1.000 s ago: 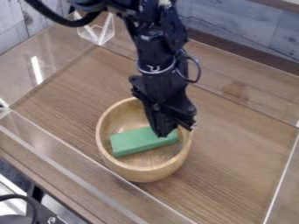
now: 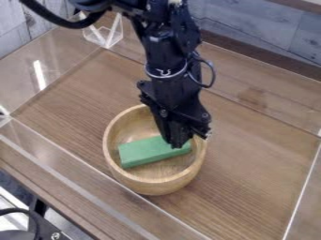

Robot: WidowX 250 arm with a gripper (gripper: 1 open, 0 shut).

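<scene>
A black robot arm reaches down from the top centre to a round wooden bowl [image 2: 157, 182] on the table. In the bowl lies a green rectangular block [image 2: 148, 153]. My gripper [image 2: 178, 136] is low over the right part of the bowl, at the block's right end. Whether its fingers are apart, closed or touching the block is hard to make out.
The wooden table [image 2: 257, 164] has bare space to the left and right of the bowl. A pale wall stands at the back. Black cables lie at the bottom left corner.
</scene>
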